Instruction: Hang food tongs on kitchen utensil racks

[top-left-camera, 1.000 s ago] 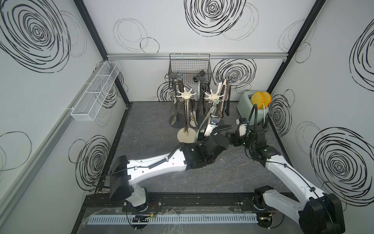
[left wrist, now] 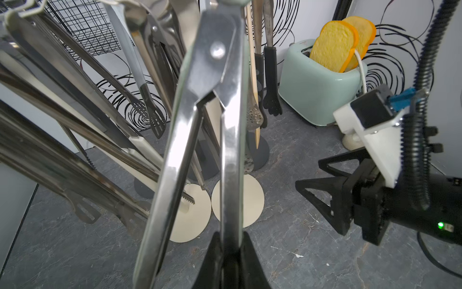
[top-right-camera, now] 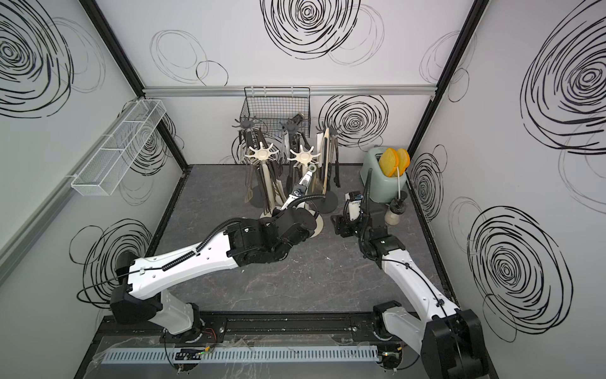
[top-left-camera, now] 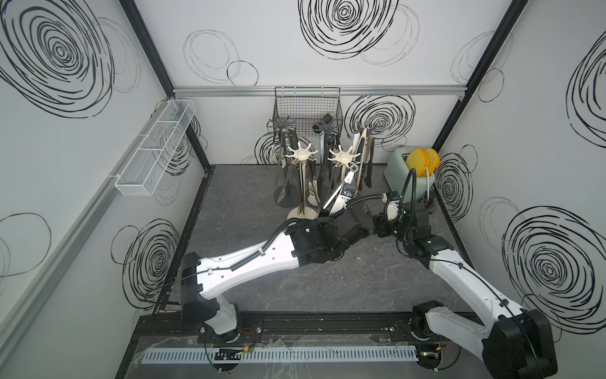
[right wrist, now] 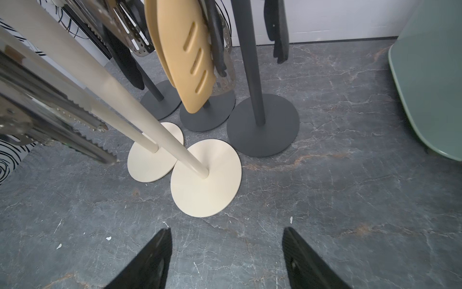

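Steel food tongs point(left wrist: 231, 154) stand upright in my left gripper, shut on them, with their top end against the front cream rack head point(top-right-camera: 303, 154); whether the tongs hang on a hook I cannot tell. A second cream rack head point(top-left-camera: 300, 153) is to the left. Utensils hang crowded on these and darker racks behind. My right gripper is open with nothing between its fingers, low at the right, facing the round cream bases point(right wrist: 207, 192).
A mint toaster point(top-right-camera: 378, 183) with orange-crusted slices stands at the back right. A black wire basket point(top-left-camera: 306, 101) is on the back wall, a white one point(top-left-camera: 145, 164) on the left wall. The front table is clear.
My left arm has moved up and slightly inward, raising the tongs toward the rack head. The right arm has barely moved.
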